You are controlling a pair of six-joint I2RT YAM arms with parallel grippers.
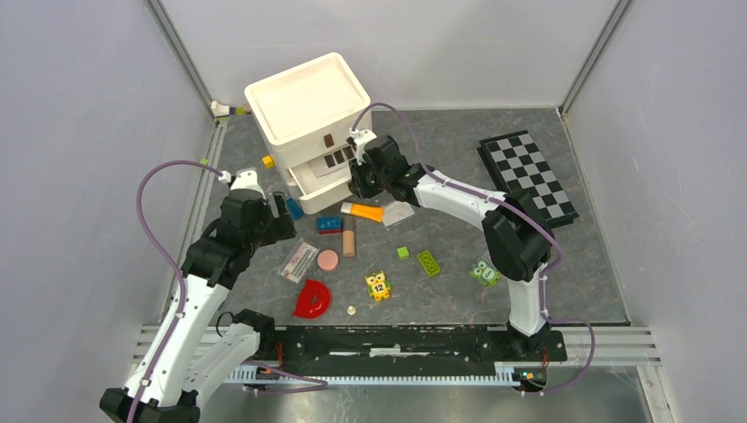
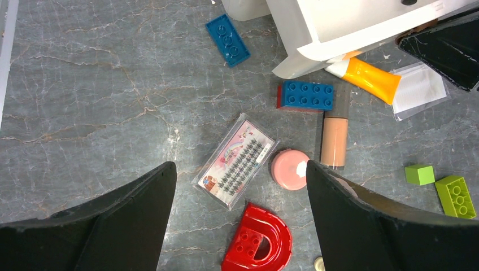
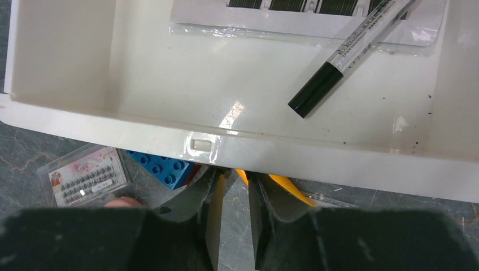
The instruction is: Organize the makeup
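Observation:
The white cabinet (image 1: 308, 97) has its lower drawer (image 3: 164, 135) pulled out; inside lie a dark-capped pen (image 3: 333, 70) and a flat lash pack (image 3: 254, 23). My right gripper is just outside the drawer's front wall, its fingers a narrow gap apart with nothing seen between them. Open and empty, my left gripper hangs over a lash pack (image 2: 236, 161) and a round pink case (image 2: 290, 169). A peach-coloured tube (image 2: 335, 141), an orange tube (image 2: 373, 78) and a clear packet (image 2: 419, 91) lie on the table near the drawer.
Among the makeup are a blue brick (image 1: 329, 225), a red curved piece (image 1: 312, 300), green blocks (image 1: 428, 263) and a yellow toy (image 1: 378, 285). A checkered board (image 1: 528, 176) lies at the right. The right half of the table is mostly clear.

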